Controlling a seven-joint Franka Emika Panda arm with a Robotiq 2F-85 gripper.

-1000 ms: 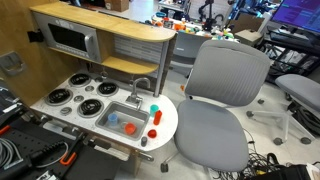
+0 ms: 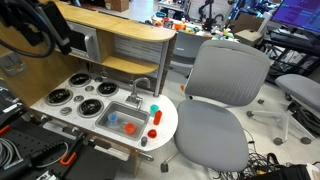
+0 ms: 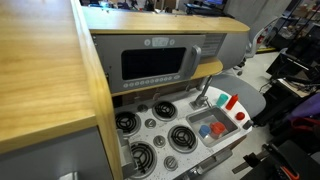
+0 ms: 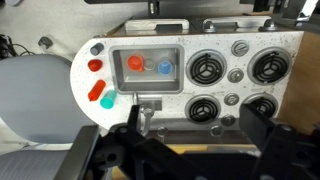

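Observation:
My gripper stands open high above the toy kitchen counter, nothing between its fingers. In exterior view 1 the dark gripper (image 2: 56,46) hangs at the upper left, in front of the microwave and clear of every object. The metal sink (image 4: 148,87) holds a red round item (image 4: 135,62) and a blue one (image 4: 165,67), lying apart. On the rounded counter end beside it lie another red round item (image 4: 95,65), a long red item (image 4: 97,90) and a teal cup-like item (image 4: 109,99). A small dark item (image 4: 97,48) stands near them.
Several round burners (image 2: 92,107) fill the other side of the counter. A faucet (image 2: 141,88) rises behind the sink. The microwave (image 3: 153,64) and a wooden shelf (image 2: 142,67) overhang the back. A grey chair (image 2: 211,133) stands right of the counter.
The arm and gripper have come into exterior view 1 from the left, moving rightward across the upper left. The items in the sink and on the counter stay put.

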